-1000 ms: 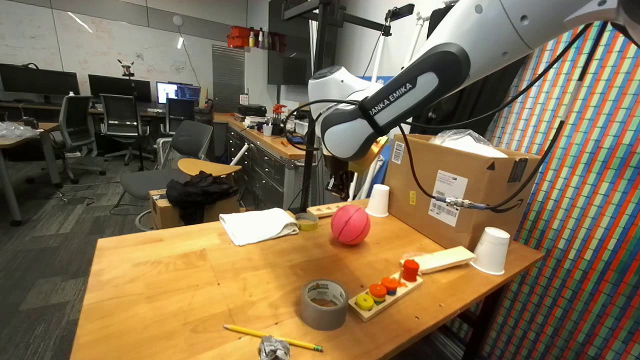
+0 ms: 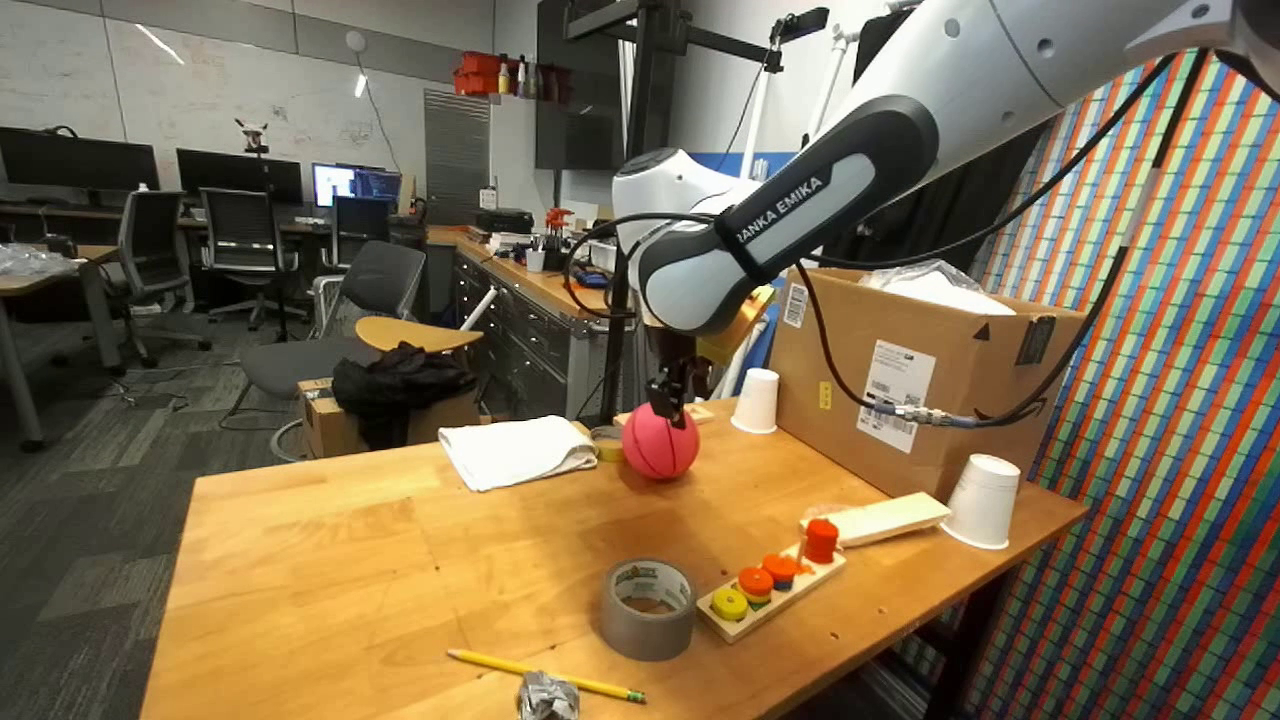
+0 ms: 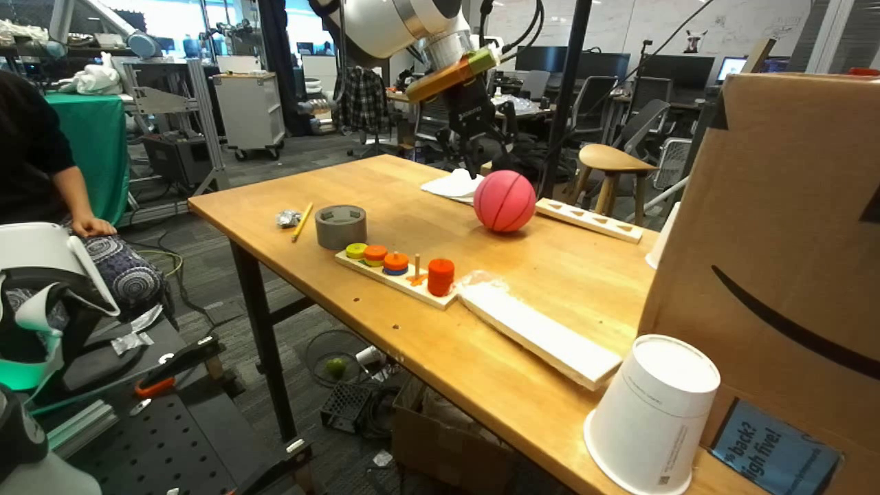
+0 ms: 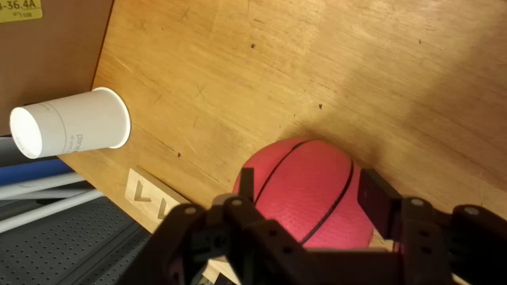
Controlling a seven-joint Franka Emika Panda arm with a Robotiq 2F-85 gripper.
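A pink-red ball (image 2: 659, 446) with dark seam lines rests on the wooden table. My gripper points down at it, fingers open. In the wrist view the ball (image 4: 304, 194) fills the gap between the two spread fingers, its lower part hidden by the gripper body. From the second exterior side, the black fingers (image 3: 472, 157) reach down to the top of the ball (image 3: 504, 201). Whether either finger touches it, I cannot tell.
Beside the ball lie a yellowish tape roll (image 2: 608, 444) and a folded white cloth (image 2: 516, 452). A wooden strip (image 3: 590, 220) and a paper cup (image 4: 71, 122) are close by. Grey tape (image 2: 648, 610) and a stacking toy (image 2: 768, 588) occupy the front; the left tabletop is bare.
The ball has shifted a little to the left in exterior view 1, now partly covering the tape roll. My gripper has come down and left, and its fingers now overlap the ball's top.
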